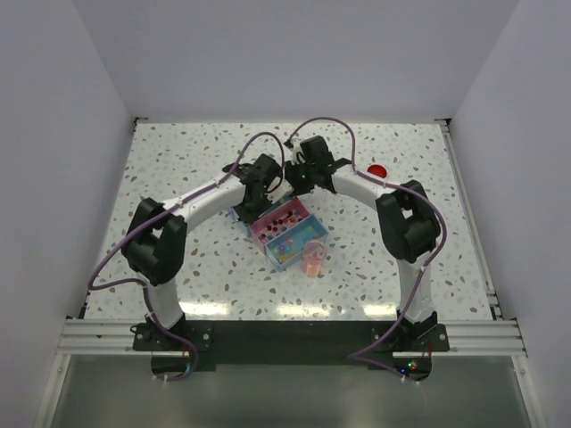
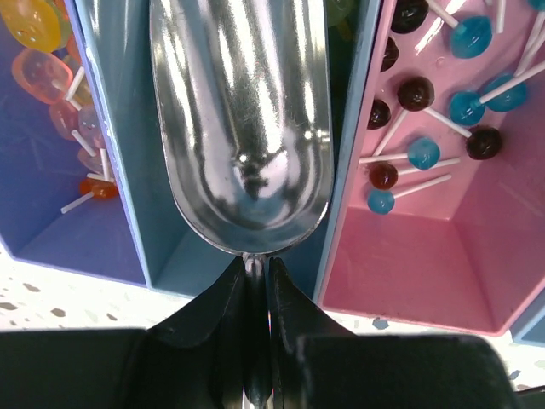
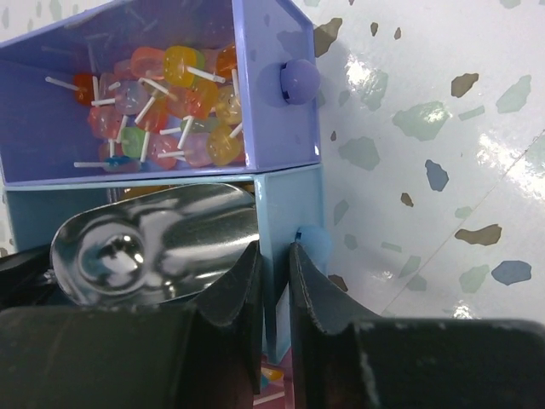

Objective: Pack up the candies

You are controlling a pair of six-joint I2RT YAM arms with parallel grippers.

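My left gripper is shut on the thin handle of a metal scoop (image 2: 247, 128). The scoop's bowl lies inside the light blue bin (image 2: 140, 162), hiding most of its floor. In the right wrist view, my right gripper is partly open, one finger on each side of that bin's end wall (image 3: 281, 209); whether it grips the wall is unclear. A purple-blue bin (image 3: 136, 34) beside it holds mixed coloured lollipops (image 3: 170, 94). On the other side, a pink bin (image 2: 392, 273) holds brown and blue lollipops (image 2: 417, 94).
Another light blue bin (image 1: 308, 230) adjoins the pink one. Beside it stands a clear container (image 1: 312, 257) with something orange inside. A red round object (image 1: 377, 171) sits at the right rear. The speckled table (image 1: 357, 276) is mostly free at the front.
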